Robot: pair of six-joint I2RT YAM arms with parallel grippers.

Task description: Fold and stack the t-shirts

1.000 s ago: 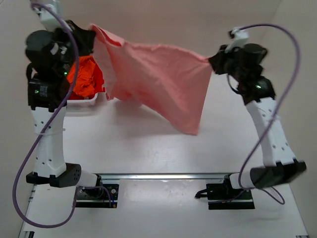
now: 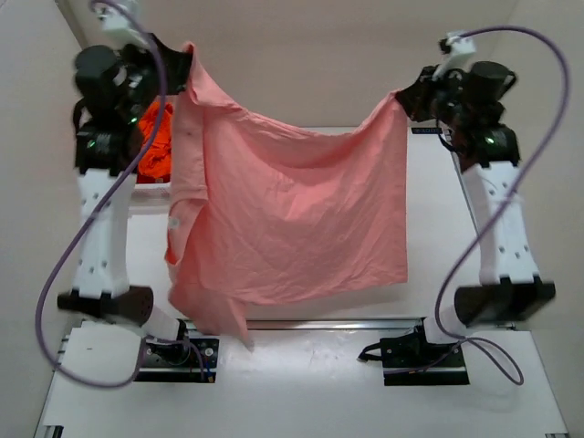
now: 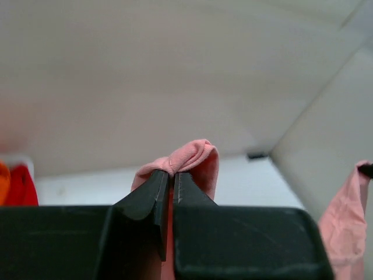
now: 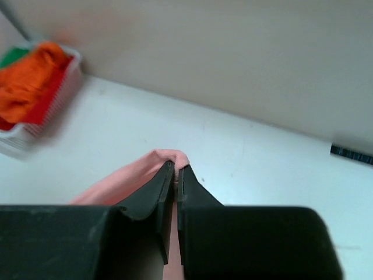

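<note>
A pink t-shirt (image 2: 292, 201) hangs spread between my two raised grippers, its body billowing toward the robot's side of the table. My left gripper (image 2: 185, 71) is shut on one upper corner; in the left wrist view a bunched fold of pink cloth (image 3: 186, 160) sticks up past the fingertips. On the other upper corner, my right gripper (image 2: 401, 99) is shut, with thin pink cloth (image 4: 166, 156) pinched at its tips in the right wrist view. The shirt's left side is folded over and hangs lower than the rest.
A white basket (image 2: 151, 193) holding orange and red cloth (image 2: 157, 146) stands at the back left, partly hidden by the left arm and shirt. A small black strip (image 4: 351, 154) lies at the table's back right. The rest of the white table (image 2: 438, 237) looks bare.
The shirt swung from hanging low, to stretched back between the raised grippers, to billowing toward the near side. Both arms moved to the right and toward the back; both grippers kept hold of the cloth.
</note>
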